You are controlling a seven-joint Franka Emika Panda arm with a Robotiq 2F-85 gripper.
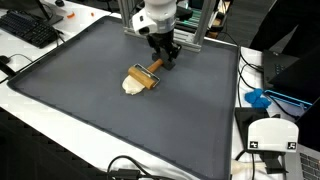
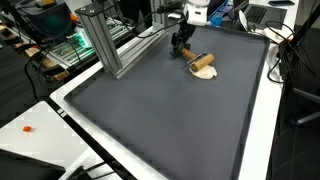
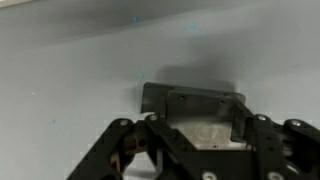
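My gripper (image 1: 164,54) points down at the back of the dark mat and is shut on a small dark block (image 3: 153,98). In the wrist view this block spans the gap between the fingers, with a grey face turned partly toward the camera. Beside it, on the near side in exterior view 1, lies a brown roller-like piece (image 1: 143,77) with a thin wire frame and a second brown part. A round whitish item (image 2: 206,73) sticks out from under the roller. Whether the block still touches the mat cannot be told.
A metal frame (image 2: 121,42) stands close by the arm at the mat's edge. A keyboard (image 1: 34,29) sits off the mat. White and black equipment (image 1: 272,135) and a blue item (image 1: 257,98) lie beyond its right edge. Most of the mat is clear.
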